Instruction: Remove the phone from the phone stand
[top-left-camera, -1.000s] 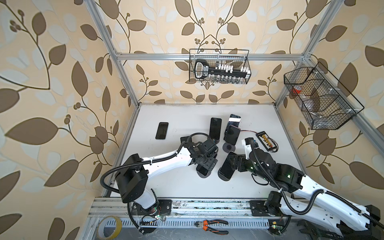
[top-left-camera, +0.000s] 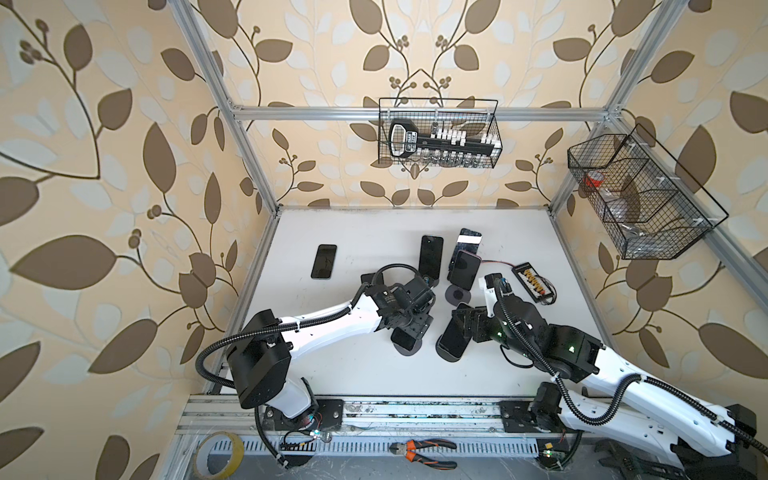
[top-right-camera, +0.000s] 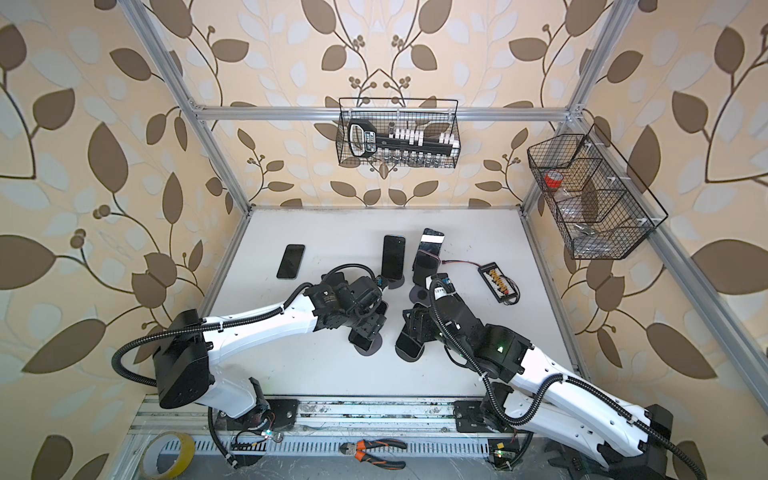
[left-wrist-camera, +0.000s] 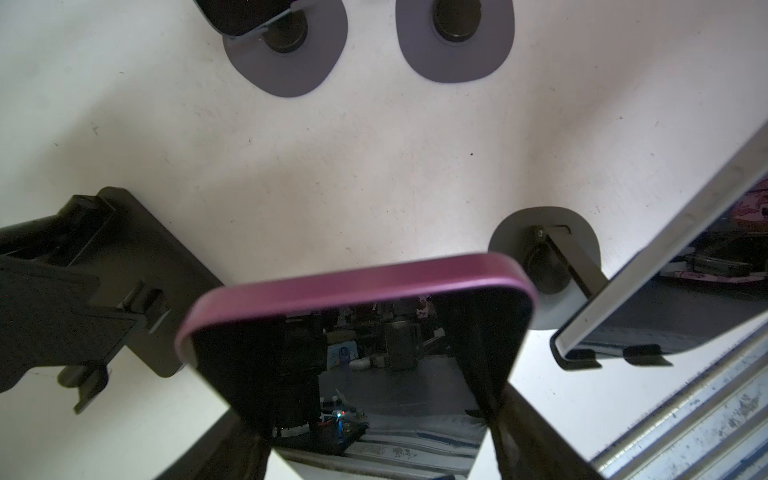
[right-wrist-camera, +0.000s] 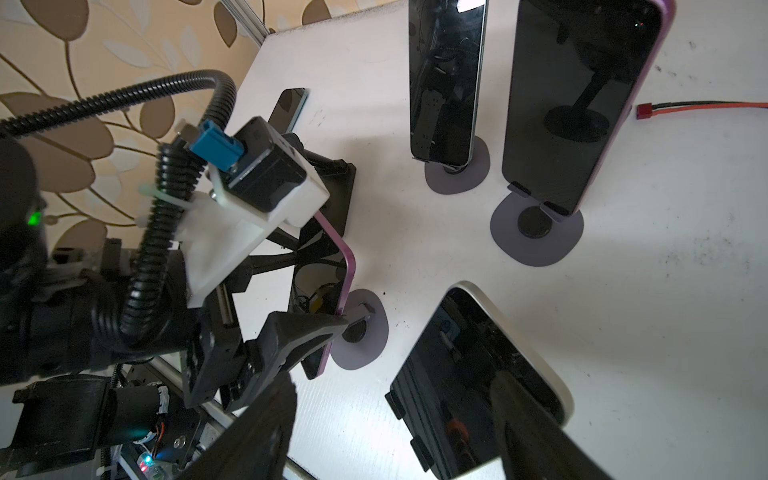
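Observation:
A pink-edged phone (left-wrist-camera: 360, 368) stands on a small stand at the front middle, between the fingers of my left gripper (top-left-camera: 413, 324); whether they press on it I cannot tell. My right gripper is at a silver-edged phone (right-wrist-camera: 472, 368) on the front right stand, its fingers at both sides of that phone. More phones stand behind: a dark one (top-left-camera: 429, 256) in the back middle and a pink-edged one (right-wrist-camera: 580, 96) on its stand (right-wrist-camera: 536, 248).
A loose phone (top-left-camera: 324, 261) lies at back left. A board with red cable (top-left-camera: 532, 284) lies at right. Wire baskets (top-left-camera: 438, 136) hang on the frame above. The far left of the table is mostly clear.
The right arm has shifted slightly at its wrist over the last second. The left arm has barely moved.

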